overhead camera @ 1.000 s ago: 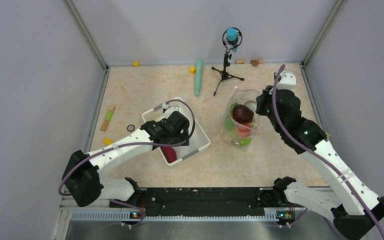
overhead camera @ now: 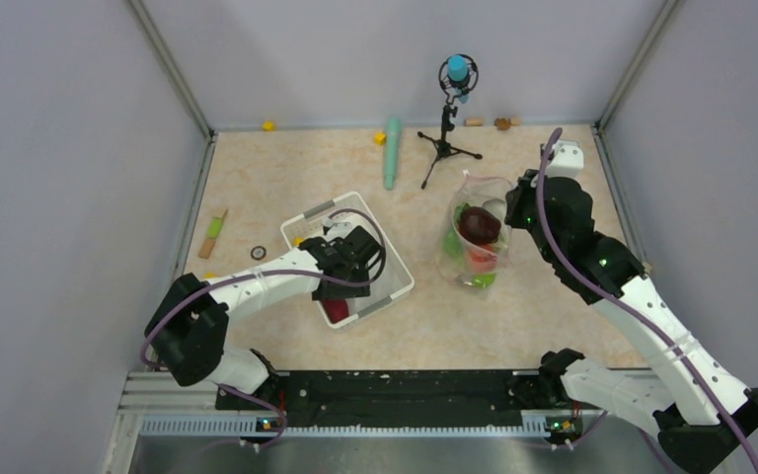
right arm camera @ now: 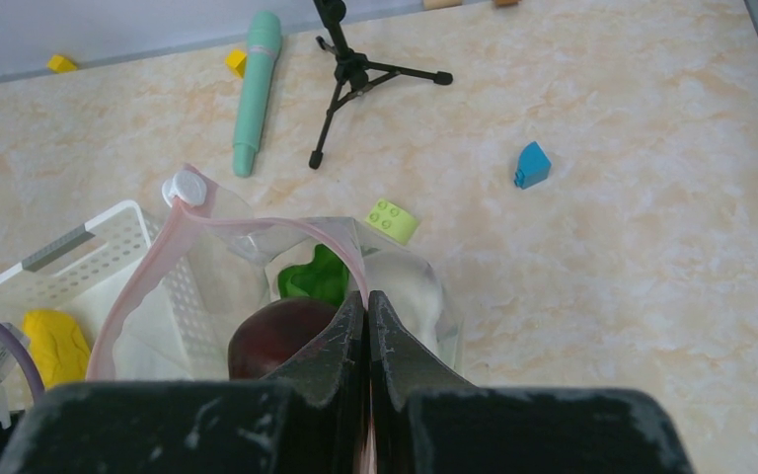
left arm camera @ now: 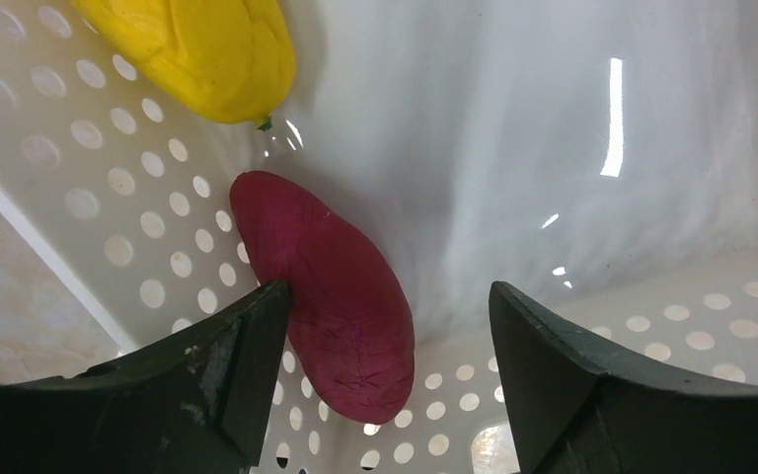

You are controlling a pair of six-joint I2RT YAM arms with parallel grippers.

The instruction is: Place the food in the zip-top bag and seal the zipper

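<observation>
In the left wrist view my left gripper hangs inside the white basket (overhead camera: 392,296), fingers apart, beside a dark red sweet-potato-like food (left arm camera: 345,336); a yellow food (left arm camera: 202,54) lies farther back. The clear zip top bag (overhead camera: 452,262) stands right of the basket, holding a dark oval food (overhead camera: 479,225) and green and red pieces. My right gripper is shut at the bag's pink zipper rim (right arm camera: 133,281); the rim runs down to its fingertips.
A tripod (overhead camera: 443,146), a teal cylinder (overhead camera: 392,153) and small blocks stand along the back. A blue piece (right arm camera: 533,165) and light green brick (right arm camera: 391,217) lie behind the bag. The front table area is clear.
My left arm has moved toward the front of the basket, over the red food, shifting slightly rightward at its base. The right arm and bag look unchanged.
</observation>
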